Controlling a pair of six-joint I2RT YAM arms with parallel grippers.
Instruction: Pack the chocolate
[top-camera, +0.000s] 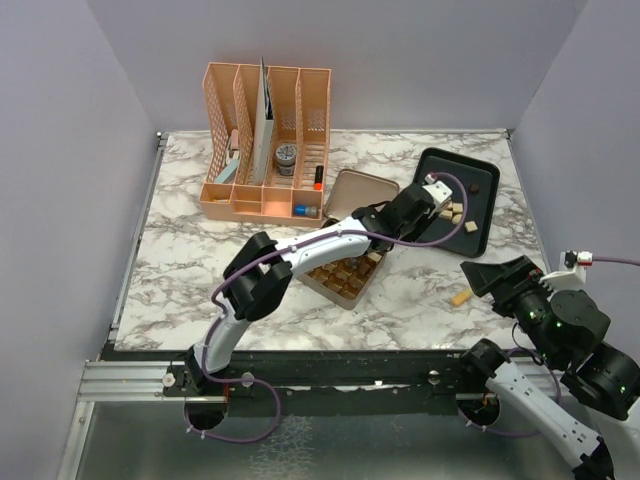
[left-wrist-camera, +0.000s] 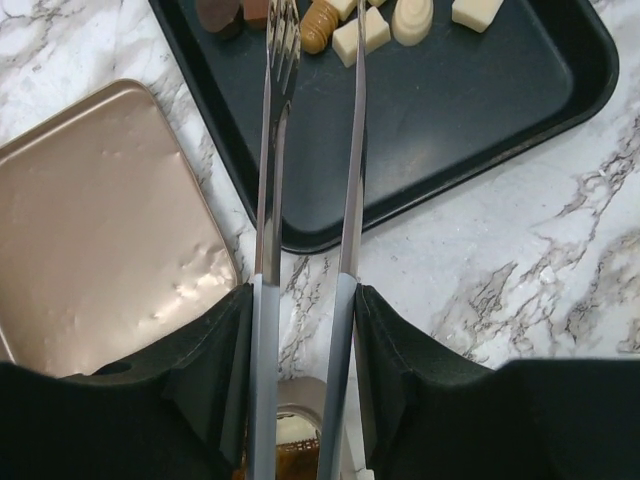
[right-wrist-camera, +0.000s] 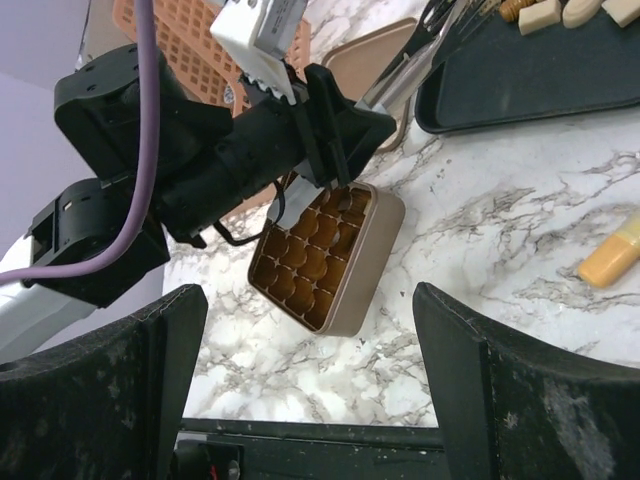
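Note:
My left gripper is shut on metal tongs (left-wrist-camera: 350, 200), whose tips reach over the black tray (left-wrist-camera: 450, 130) among white, brown and tan chocolates (left-wrist-camera: 410, 20). The chocolate box (right-wrist-camera: 365, 280), with a brown compartment insert, sits below the left arm, partly hidden, its lid (left-wrist-camera: 105, 210) lying open behind it. My right gripper (top-camera: 505, 278) stands open at the right front, its fingers wide apart in its wrist view.
A peach organizer (top-camera: 265, 205) with stationery stands at the back left. A yellow object (right-wrist-camera: 610, 258) lies on the marble table at the right front. The table's left part is otherwise clear.

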